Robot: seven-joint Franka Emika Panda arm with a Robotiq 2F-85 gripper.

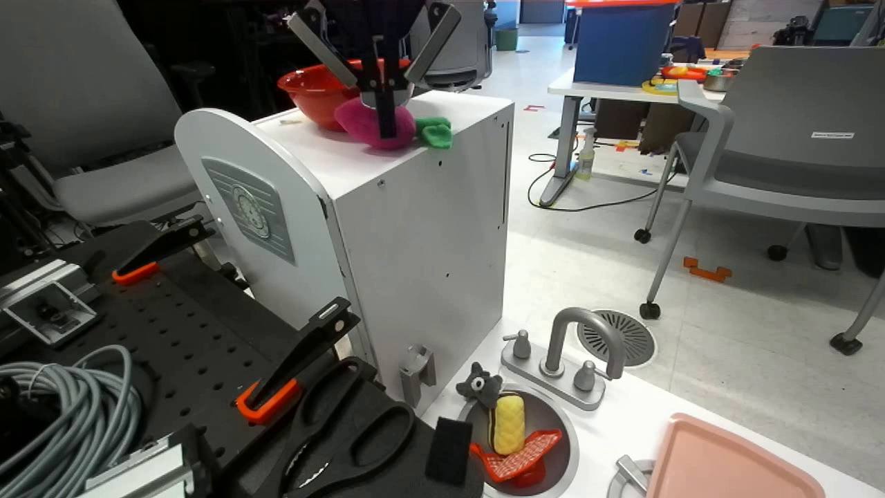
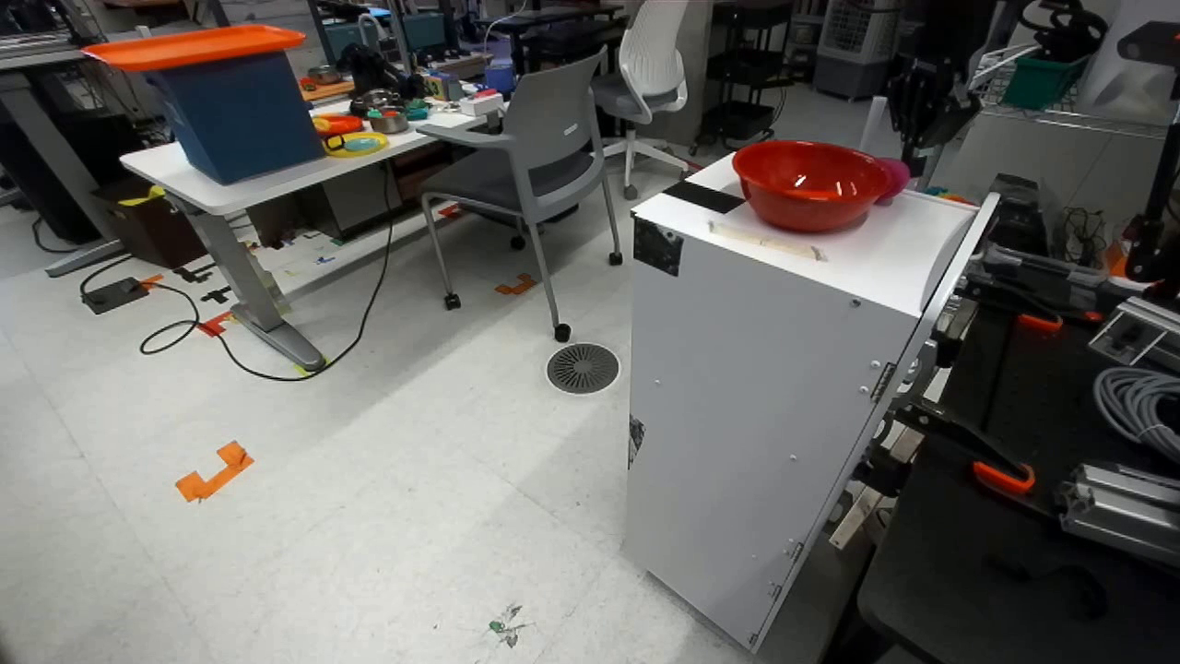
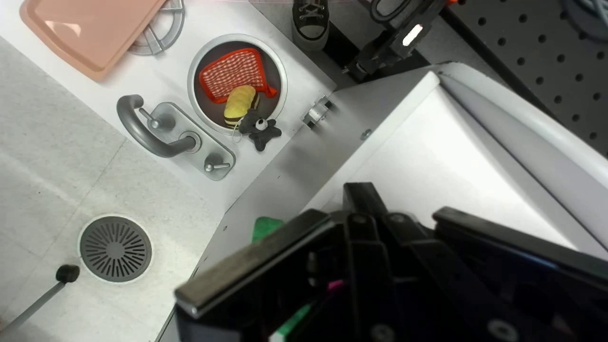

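Note:
On the white cabinet's top (image 1: 464,106) lies a magenta plush vegetable (image 1: 357,124) with green leaves (image 1: 435,132). My gripper (image 1: 385,131) points down in front of the plush in exterior view 1, its fingers shut together and covering the plush's middle. No part of the plush shows pinched between them; whether they touch it, I cannot tell. A red bowl (image 2: 813,183) stands beside the plush. In the wrist view the closed gripper hides most of the plush, leaving bits of green leaf (image 3: 266,227) and magenta (image 3: 336,284) visible.
Below the cabinet is a counter with a sink (image 3: 279,105) holding a yellow-and-brown toy (image 3: 240,102) and a red checkered cloth (image 3: 231,74). A grey plush (image 3: 260,130) sits at its rim. The faucet (image 3: 145,134) rises alongside. The cabinet's rounded panel (image 1: 240,191) stands above its top.

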